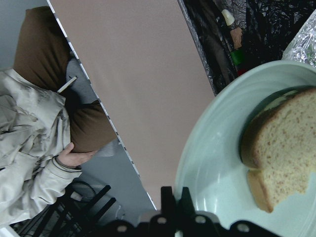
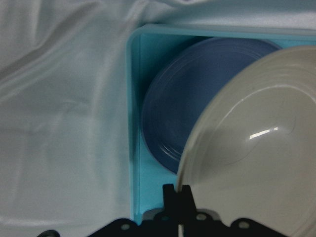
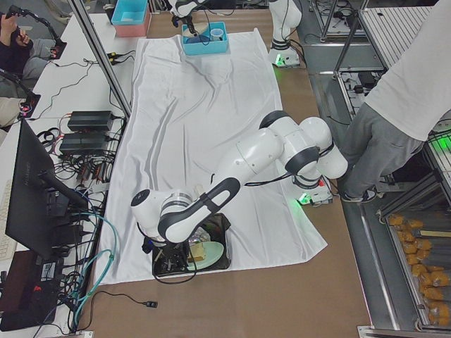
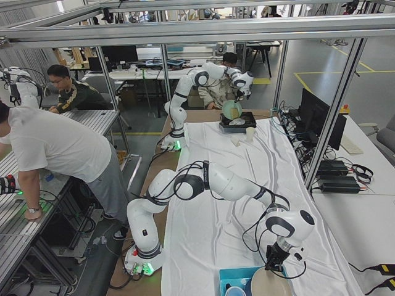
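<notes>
My left gripper is shut on the rim of a pale green plate (image 1: 212,163), which carries one slice of bread (image 1: 284,138), over a black-lined bin (image 3: 162,264) with foil in it. My right gripper is shut on the rim of a cream plate (image 2: 256,163). That plate is over a light blue bin (image 2: 133,123), partly covering a blue plate (image 2: 182,94) inside it. A small cup (image 4: 235,291) also sits in the blue bin.
A white cloth (image 3: 197,113) covers the middle of the table, largely clear apart from pale items (image 4: 250,133) near the black bin. A person (image 4: 74,148) stands beside the table, and monitors and cables line the other side.
</notes>
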